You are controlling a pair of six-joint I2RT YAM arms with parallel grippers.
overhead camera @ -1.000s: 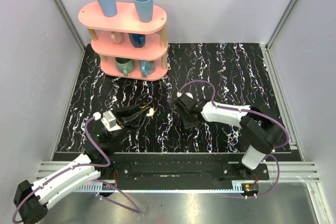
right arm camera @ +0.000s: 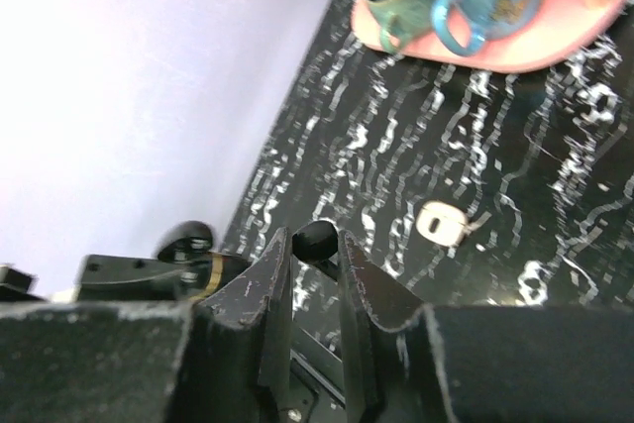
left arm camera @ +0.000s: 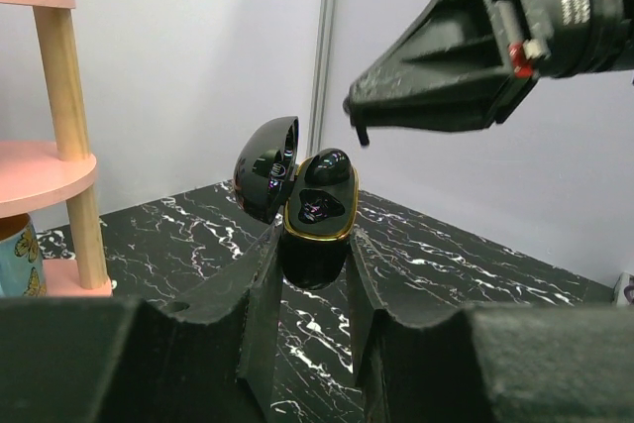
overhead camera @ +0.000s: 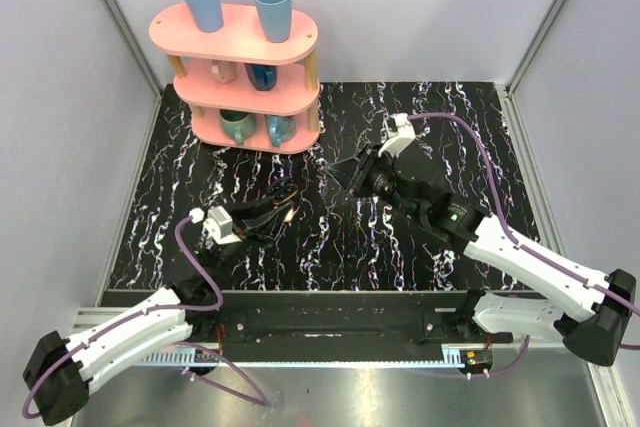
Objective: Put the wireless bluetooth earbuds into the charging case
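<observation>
The black charging case (left arm camera: 317,215) with gold trim stands upright, lid open, held by my left gripper; in the top view it is at left of centre (overhead camera: 284,195). My right gripper is shut on a small black earbud (right arm camera: 315,240) and is raised to the right of the case. From the left wrist view the right gripper's tip appears above and behind the case, apart from it. A small white object (right arm camera: 441,223) lies on the marble table below; I cannot tell what it is.
A pink three-tier shelf (overhead camera: 235,27) with cups and mugs stands at the back left. Pale walls border the black marble table (overhead camera: 440,107). The back right and centre of the table are clear.
My right arm has risen from low over the table's centre-right and swung its gripper towards the case. My left arm and the case have barely moved.
</observation>
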